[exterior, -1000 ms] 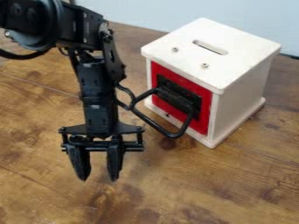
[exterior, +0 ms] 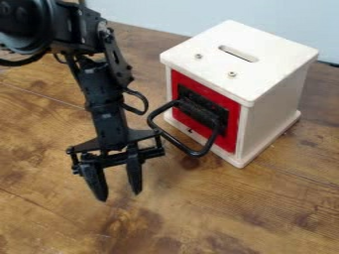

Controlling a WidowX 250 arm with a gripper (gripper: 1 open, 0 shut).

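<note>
The black gripper [exterior: 115, 177] hangs low over the wooden floor at the left of centre, fingers pointing down and apart, with nothing seen between them. To its right stands a white wooden box [exterior: 263, 109] with a slot on top and a red front panel [exterior: 227, 140]. A black grid piece and a black looped handle [exterior: 197, 153] are on that front, the loop sticking out toward the arm.
The wooden surface [exterior: 225, 213] is clear in the foreground and at the left. A pale wall [exterior: 172, 15] runs along the back behind the box.
The arm has shifted slightly left and the gripper slightly up, and the gripper now appears a little turned. The box has not moved.
</note>
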